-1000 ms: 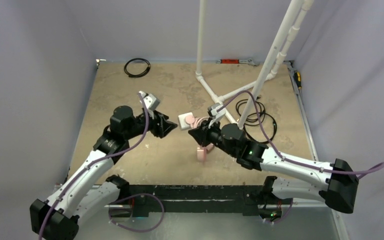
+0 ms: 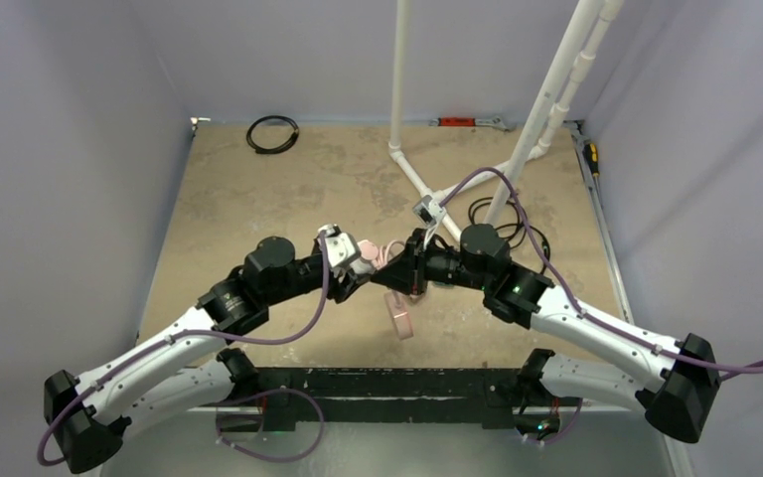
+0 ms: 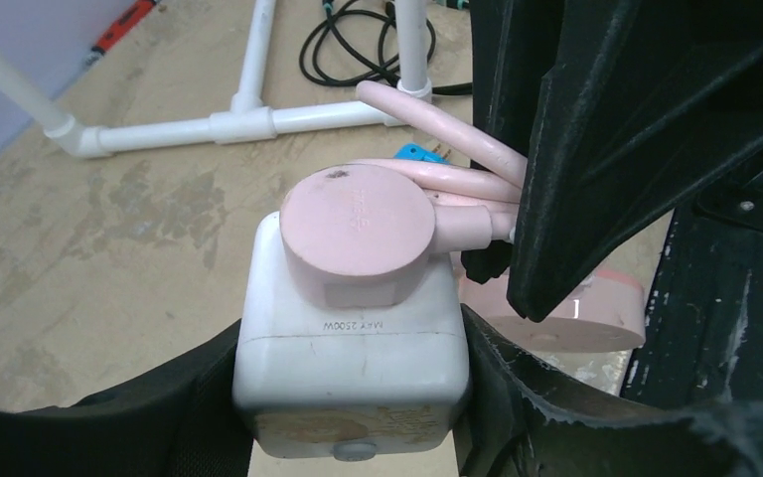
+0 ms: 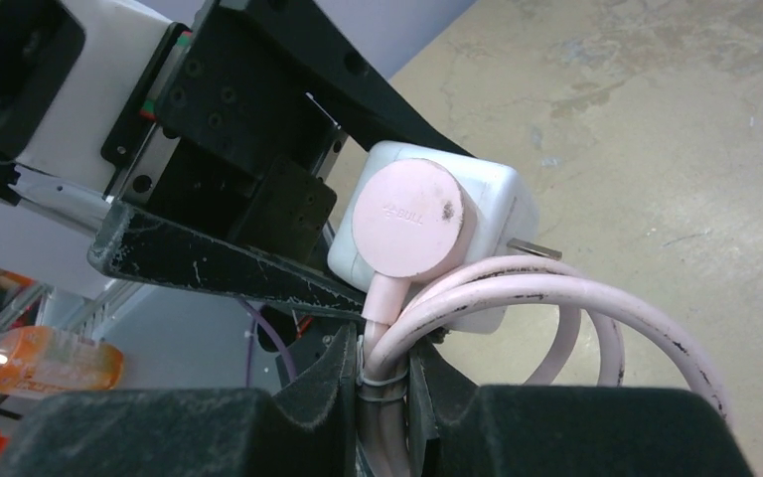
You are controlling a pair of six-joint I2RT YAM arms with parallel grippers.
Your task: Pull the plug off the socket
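The white cube-shaped socket (image 3: 353,368) is held from two sides by my left gripper, shut on it. A round pink plug (image 3: 358,224) sits against the socket's face, with no clear gap between them. From the plug, a pink cord (image 4: 566,288) runs into my right gripper. That gripper's fingers (image 4: 457,417) close around the bundled cord, just behind the plug. A metal prong (image 4: 534,248) sticks out of the socket's far side. Both grippers meet above the table's middle in the top view.
A pink block (image 2: 398,316) hangs by the cord below the grippers. White pipes (image 2: 412,174) stand behind, with a coiled black cable (image 2: 536,234) to the right. Another black coil (image 2: 272,135) is at the back left. The table's left side is clear.
My left gripper has come right, from apart to around the white socket, and taken hold of it. My right gripper and the held cord have shifted only slightly.
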